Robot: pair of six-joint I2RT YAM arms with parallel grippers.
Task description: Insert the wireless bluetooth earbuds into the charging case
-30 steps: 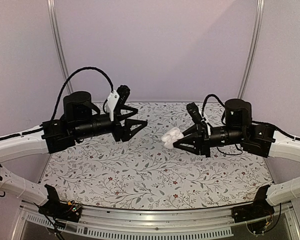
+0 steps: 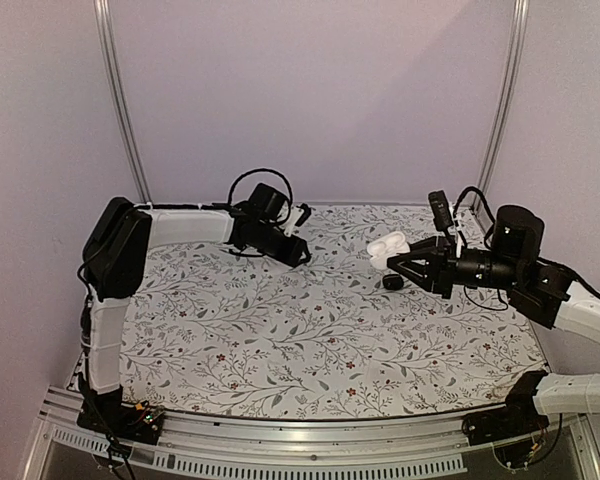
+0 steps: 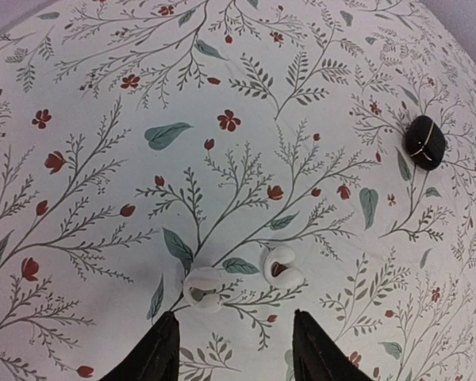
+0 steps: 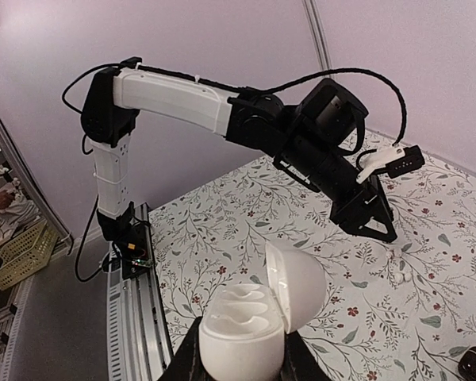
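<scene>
One white earbud (image 3: pixel 203 298) and another white earbud (image 3: pixel 288 276) lie on the patterned mat below my left gripper, whose fingers stand apart with nothing between them. In the top view that gripper (image 2: pixel 298 258) is over the back centre of the mat. My right gripper (image 2: pixel 414 266) is shut on the white charging case (image 2: pixel 384 247), held raised at the right. In the right wrist view the case (image 4: pixel 242 341) has its lid flipped up; its top looks free of earbuds.
A small black oval object (image 3: pixel 425 143) lies on the mat (image 2: pixel 310 360) to the right of the earbuds, below the right gripper. Walls bound the back and sides; the front half of the mat is clear.
My left gripper has moved back and down toward the earbuds at the back centre. My right gripper has moved right and back with the case still in it.
</scene>
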